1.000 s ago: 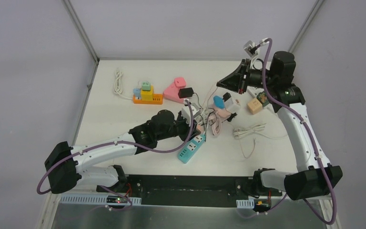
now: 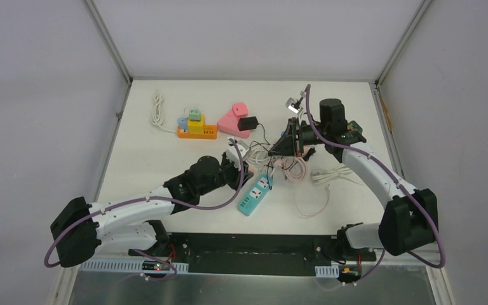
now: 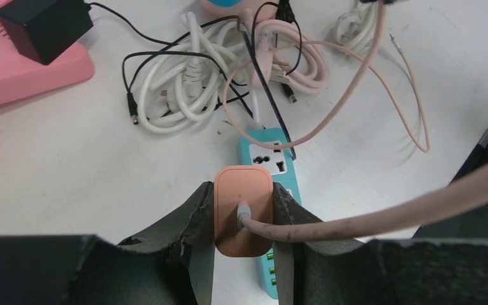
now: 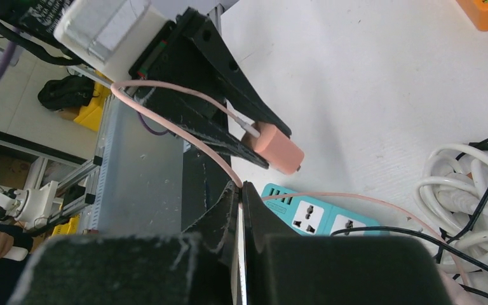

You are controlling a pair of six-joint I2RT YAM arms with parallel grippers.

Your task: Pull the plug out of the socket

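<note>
A salmon-pink plug point(image 3: 243, 190) sits between the fingers of my left gripper, which is shut on it. In the right wrist view that plug point(image 4: 278, 149) is apart from the teal power strip point(image 4: 311, 216), whose visible sockets are empty. The strip point(image 2: 255, 195) lies on the table just right of the left gripper point(image 2: 248, 170) in the top view. From the plug a pink cable point(image 4: 178, 130) runs to my right gripper, whose fingertips are shut on it. The right gripper point(image 2: 271, 153) is above the cable pile.
Coiled white cables point(image 3: 184, 82), black leads and a pink coil point(image 3: 305, 63) lie behind the strip. A black adapter point(image 2: 248, 123), a pink block point(image 2: 233, 124) and an orange strip point(image 2: 208, 132) stand farther back. The table's left front is clear.
My right gripper has come down and left, in over the cable pile. The left gripper has shifted slightly left, clearing more of the teal strip from view.
</note>
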